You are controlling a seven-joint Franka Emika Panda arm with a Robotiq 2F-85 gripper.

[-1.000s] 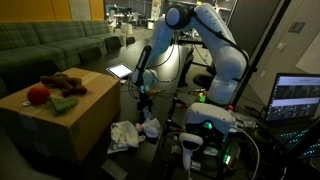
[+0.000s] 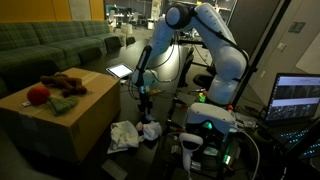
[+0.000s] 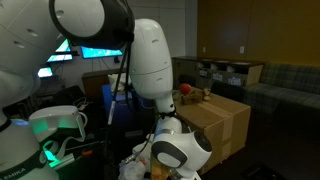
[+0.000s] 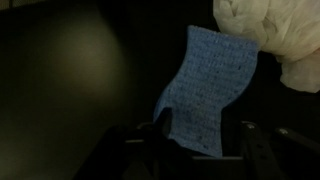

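A blue woven cloth (image 4: pixel 215 75) stretches across the middle of the wrist view, its near end lying between the fingers. My gripper is just above that end, its dark fingers apart on either side of the cloth; whether they touch it is too dim to tell. Exterior view 1 has the gripper (image 2: pixel 145 108) low over the dark surface, beside a crumpled white piece (image 2: pixel 152 130). In exterior view 2 the arm's wrist (image 3: pixel 178 145) hides the fingers and the cloth.
Pale, crumpled plastic (image 4: pixel 270 25) lies right against the blue cloth's far side. Another white crumpled piece (image 2: pixel 124 136) is nearby. A large cardboard box (image 2: pixel 65 125) stands close to the arm, with a red item (image 2: pixel 38 95) and a green toy (image 2: pixel 66 84) on top.
The gripper appears slightly lower than a second ago, near the same spot. The box and the items on it have not moved.
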